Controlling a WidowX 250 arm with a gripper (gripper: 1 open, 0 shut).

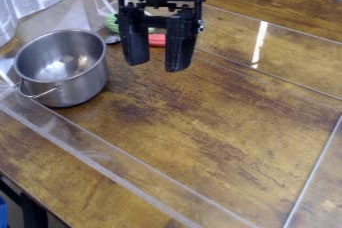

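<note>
My black gripper [156,44] hangs over the back middle of the wooden table, its two fingers apart, with table showing between them. To its left a steel pot [60,67] with a wire handle stands upright. Partly hidden behind the gripper are a red object [156,40] and a green, light-patterned item [114,24].
The wooden table [227,142] is clear in the middle, front and right. Transparent low walls or strips run along its left and right sides. A crumpled pale sheet [40,17] lies at the back left.
</note>
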